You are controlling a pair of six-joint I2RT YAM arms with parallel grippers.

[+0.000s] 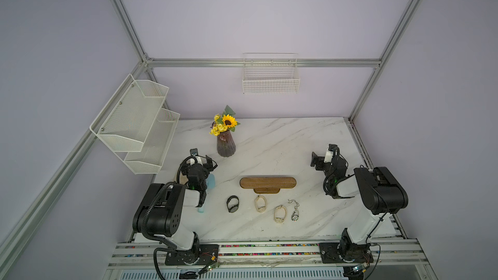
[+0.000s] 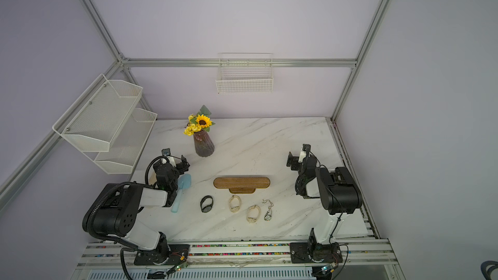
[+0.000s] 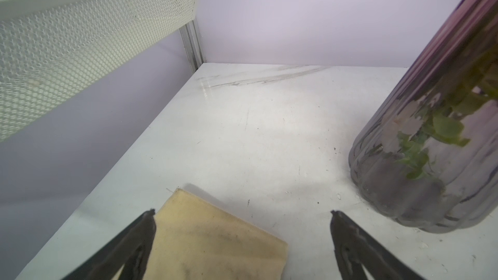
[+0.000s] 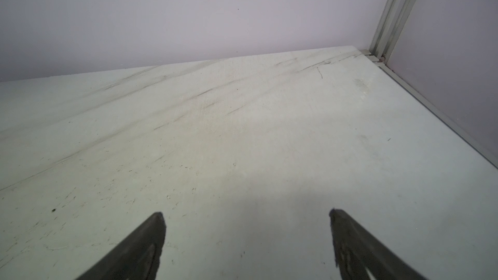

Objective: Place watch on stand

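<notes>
A wooden stand [image 1: 267, 182] lies at the middle of the marble table, empty. In front of it, left to right in the top left view, are a black watch [image 1: 233, 203], two cream watches [image 1: 279, 214] and a silver watch [image 1: 294, 215]. My left gripper is open above a tan cloth item [image 3: 218, 225], beside the vase [image 3: 420, 150] in the left wrist view. My right gripper stands open over bare table at the right, empty between its fingers.
The vase of sunflowers stands at the back left. A blue utensil [image 2: 181, 189] lies by the left arm. White mesh shelves [image 1: 135, 119] hang on the left, a wire basket [image 1: 270, 80] on the back wall. The back middle and right of the table are clear.
</notes>
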